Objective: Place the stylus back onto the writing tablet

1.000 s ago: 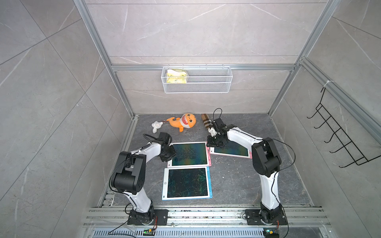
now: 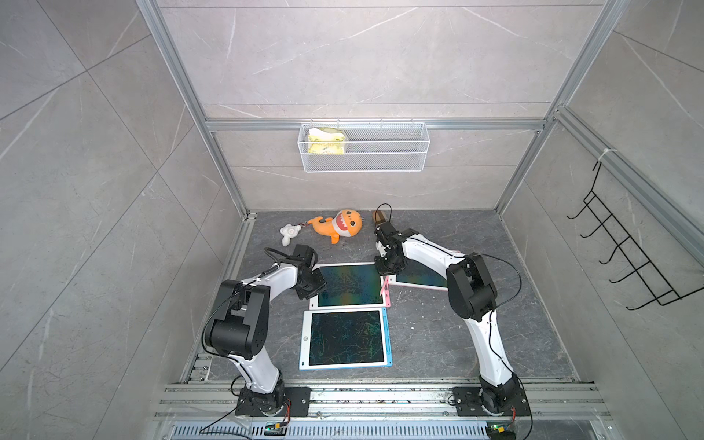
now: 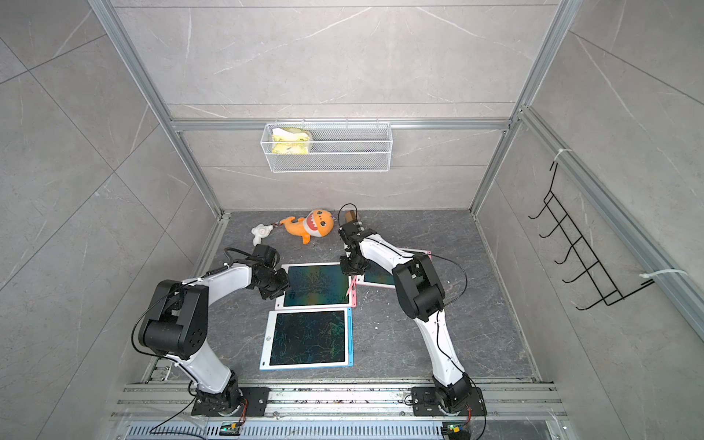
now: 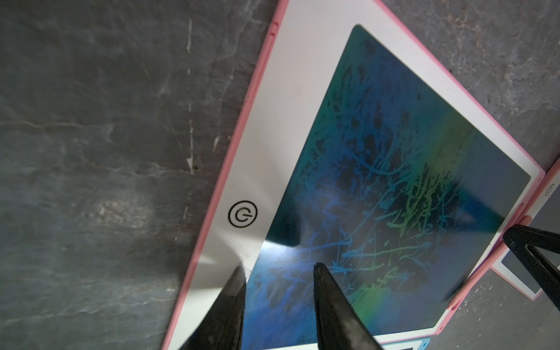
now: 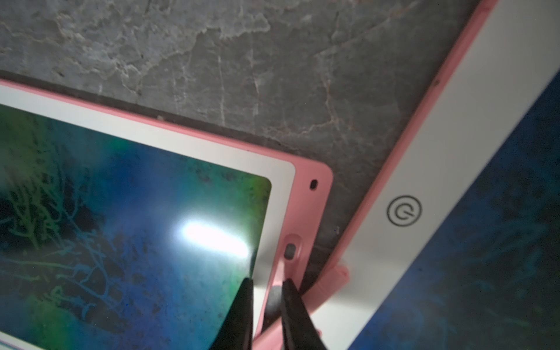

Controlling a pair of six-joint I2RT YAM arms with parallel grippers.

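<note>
The pink-edged tablet [image 4: 280, 145] lies flat, its pen slot [image 5: 290, 250] along the right border. The pink stylus [image 5: 326, 285] lies askew, out of line with that slot. It crosses the border, one end over the edge of the neighbouring pink tablet [image 5: 379, 256]; its other end is hidden below the right wrist view. My right gripper is at the slot, open by a narrow gap, the stylus passing diagonally under and between its fingers. Over the tablet's left side my left gripper hangs open and empty.
A blue-edged tablet [image 2: 305, 341] sits directly in front. Behind are an orange shark toy [image 2: 325, 226], a white toy [image 2: 289, 234] and a brown object [image 2: 378, 217]. A wire basket [image 2: 388, 162] hangs on the back wall. Bare floor lies front right.
My right gripper has moved left and down to the slot. The stylus, earlier lined up along the tablet's border, has swung askew. The left arm is still.
</note>
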